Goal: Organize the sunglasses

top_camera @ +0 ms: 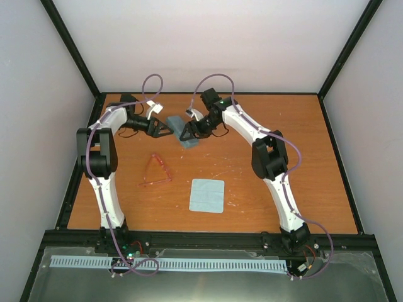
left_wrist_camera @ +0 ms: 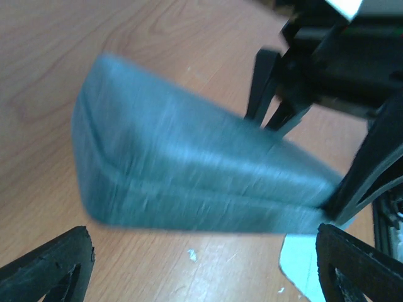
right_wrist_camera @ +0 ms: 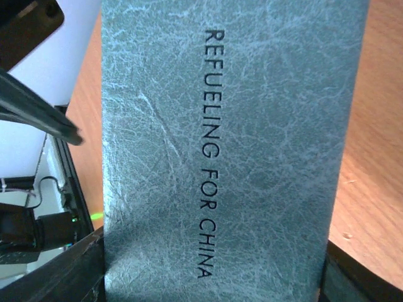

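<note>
A blue-grey sunglasses case [top_camera: 177, 128] with "REFUELING FOR CHINA" on it hangs between the arms at the upper middle, filling much of the right wrist view [right_wrist_camera: 230, 126]. My right gripper [top_camera: 187, 132] is around it; its fingers are largely hidden by the case there. My left gripper [top_camera: 162, 128] stands open just left of the case, which in the left wrist view [left_wrist_camera: 195, 170] lies beyond its fingertips. Red sunglasses [top_camera: 162, 178] rest on the table below, and a pale blue cloth [top_camera: 206, 195] lies at the middle front.
The wooden table [top_camera: 289, 119] is clear on the right and at the back, bounded by a dark frame and white walls.
</note>
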